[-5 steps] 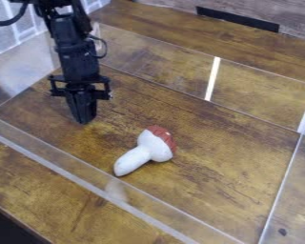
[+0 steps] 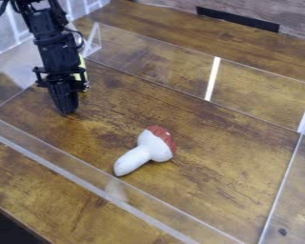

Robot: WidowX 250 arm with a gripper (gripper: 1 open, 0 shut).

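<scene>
A plush mushroom [image 2: 145, 152] with a white stem and a red cap lies on its side on the wooden surface, near the centre, toward the front. My black gripper [image 2: 66, 107] is low at the left, well apart from the mushroom, its fingertips close together near the surface. Something small and yellowish shows behind the gripper, mostly hidden by it. Nothing is visible between the fingers.
Clear plastic walls [image 2: 213, 78] border the wooden work area [image 2: 232, 167] on its sides. The middle and right of the area are open. A dark strip runs along the far edge at the top.
My gripper has moved left and a little toward the back over the last second, uncovering a bit of the yellowish thing behind it. The mushroom has not moved.
</scene>
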